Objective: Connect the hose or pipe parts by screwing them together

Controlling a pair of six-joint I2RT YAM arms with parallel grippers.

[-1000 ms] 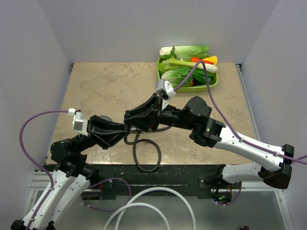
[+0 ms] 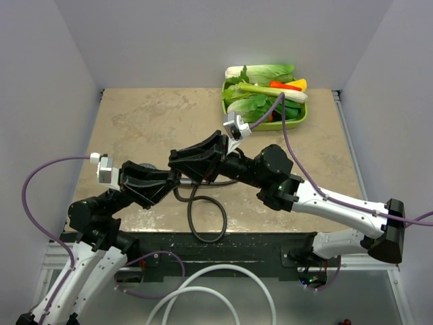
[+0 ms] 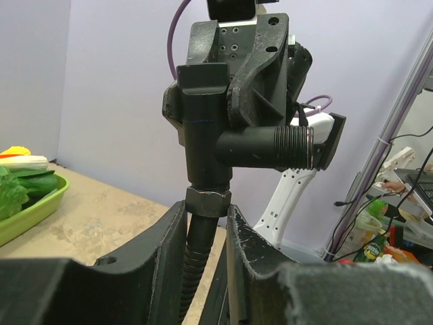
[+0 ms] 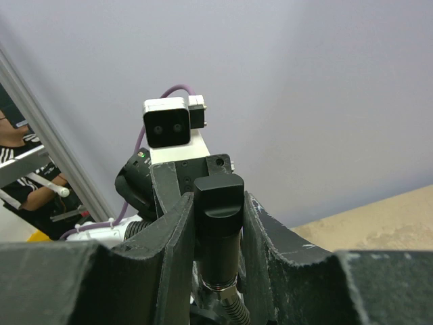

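Above the counter's middle, both grippers meet. My left gripper (image 2: 170,179) is closed round the hose at its nut (image 3: 208,202), below a black fitting (image 3: 204,147) with a ribbed side port. My right gripper (image 2: 175,160) grips the fitting's top (image 4: 218,198) from the other side. In the right wrist view the ribbed hose shows below the fitting. The black hose (image 2: 216,206) loops down onto the counter's front part.
A green basket of vegetables (image 2: 228,109) stands at the back right of the counter. White tubing (image 2: 264,291) lies below the front edge. The counter's back left is clear.
Both grippers have shifted slightly left together with the parts between them. The hose loop on the counter looks the same.
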